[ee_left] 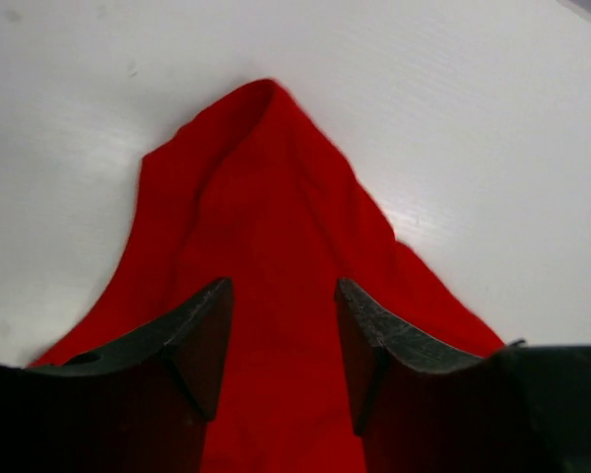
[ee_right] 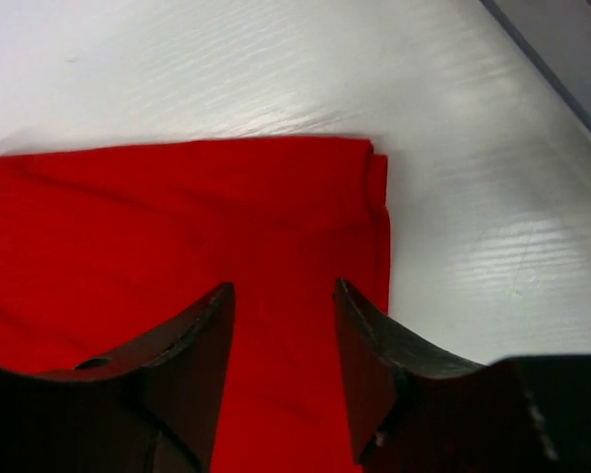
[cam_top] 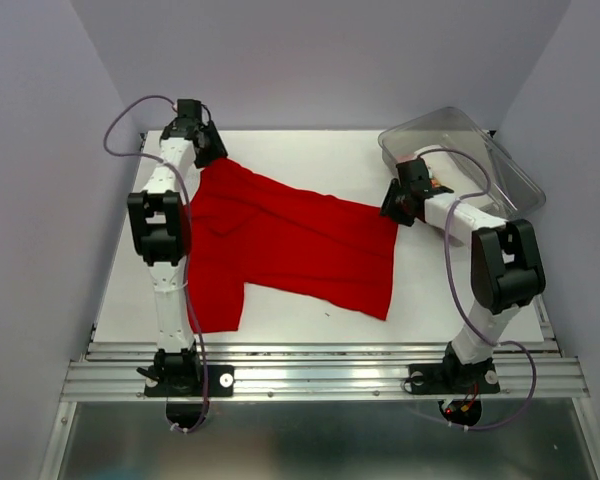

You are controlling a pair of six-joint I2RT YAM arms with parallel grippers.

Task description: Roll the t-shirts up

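Note:
A red T-shirt (cam_top: 300, 240) lies spread at a slant on the white table, folded over along its length. My left gripper (cam_top: 216, 150) is over its far left corner; in the left wrist view the fingers (ee_left: 202, 340) stand apart above the red cloth (ee_left: 276, 236), which rises to a peaked fold. At the far right corner is my right gripper (cam_top: 395, 212), its fingers (ee_right: 209, 330) also apart. Beneath them the cloth (ee_right: 266, 227) lies flat with a doubled edge. Neither gripper shows cloth caught between its fingertips.
A clear plastic bin (cam_top: 515, 185) stands at the back right, close by the right arm, with a white and pink folded item (cam_top: 460, 170) inside. Bare table (cam_top: 320, 165) shows behind the shirt and in front of its middle.

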